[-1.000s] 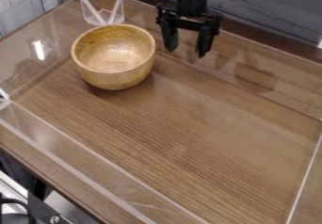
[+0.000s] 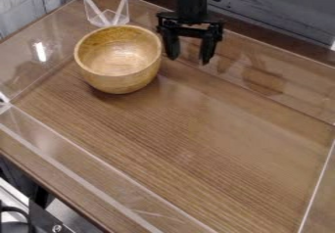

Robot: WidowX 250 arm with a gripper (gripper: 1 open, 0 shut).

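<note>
My black gripper [image 2: 190,39] is at the back of the wooden table, pointing down with its fingers spread open and nothing visible between them. It is just right of a large tan bowl [image 2: 118,75], beside the bowl's rim.
A clear plastic V-shaped piece [image 2: 108,14] stands behind the bowl at the back left. A wall [image 2: 275,12] runs along the back. The middle, front and right of the wooden table [image 2: 210,149] are clear.
My gripper has shifted a little to the left, toward the bowl. The bowl has not visibly moved.
</note>
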